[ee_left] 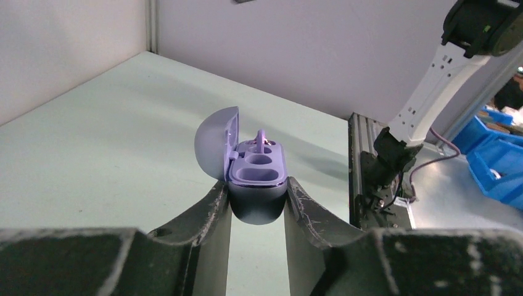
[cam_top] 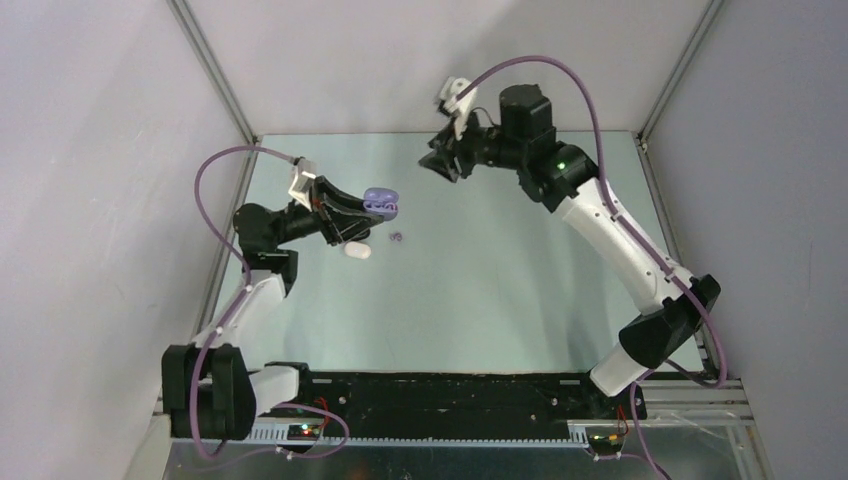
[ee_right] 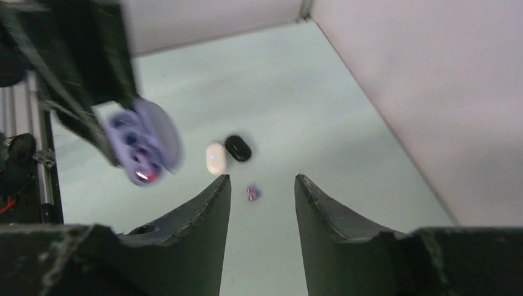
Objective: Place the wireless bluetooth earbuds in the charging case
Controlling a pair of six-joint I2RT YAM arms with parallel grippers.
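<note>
A purple charging case (ee_left: 257,205) with its lid (ee_left: 213,143) raised is clamped between the fingertips of my left gripper, held above the table. Empty hollows show in its near half; at its far end a purple earbud (ee_left: 261,142) seems to stand with its stem up, though how deep it sits I cannot tell. Another small purple piece, apparently an earbud (ee_right: 253,193), lies on the table (cam_top: 480,300). My right gripper, open and with nothing between its fingers, is up and to the right of the case in the top view.
A white case (ee_right: 216,158) and a black case (ee_right: 238,148) lie side by side on the table, close to the left gripper in the top view. The table's middle and right are bare. Walls rise around the back and sides.
</note>
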